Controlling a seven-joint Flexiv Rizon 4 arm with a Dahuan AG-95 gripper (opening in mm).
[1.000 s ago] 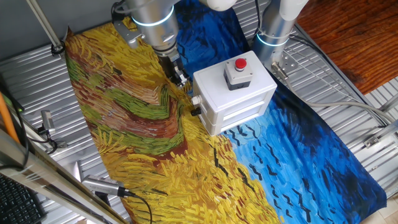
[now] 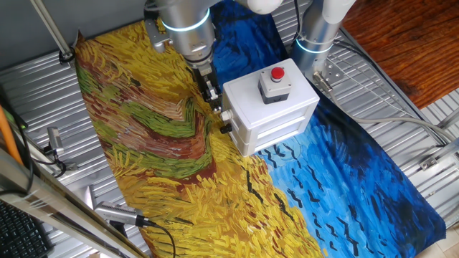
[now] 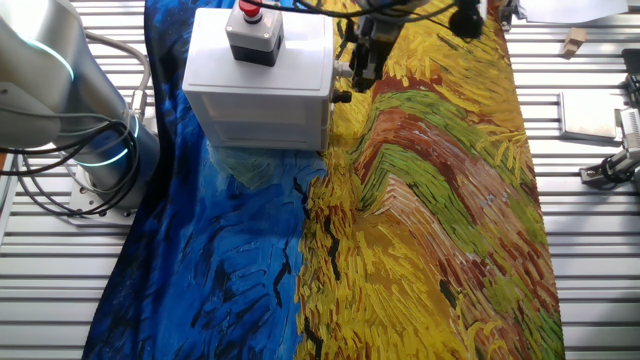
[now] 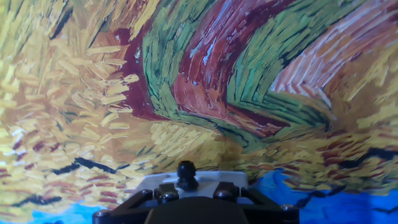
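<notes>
A white box [image 2: 269, 111] with drawer-like front panels stands on the printed cloth. On its top sits a grey button housing [image 2: 274, 87] with a red button [image 2: 277, 73]. From the side facing my gripper stick out a light knob [image 3: 343, 70] and a black knob [image 3: 342, 97]. My gripper [image 2: 216, 102] points down close beside that side, near the light knob; whether it touches is unclear. In the wrist view, dark gripper parts fill the bottom edge, with a pale plate and a black stud behind them. Its fingertips are hidden there, so their opening does not show.
The painted cloth [image 2: 172, 208] lies over a slatted metal table [image 2: 29, 93]. My own arm's column [image 2: 315, 50] with cables rises behind the box. A small cylindrical device [image 2: 122, 213] with a cable lies at the near left. The cloth's yellow half is clear.
My arm and gripper have shifted right and toward the front of exterior view 1, closer to the knobbed side of the box. The box has stayed put.
</notes>
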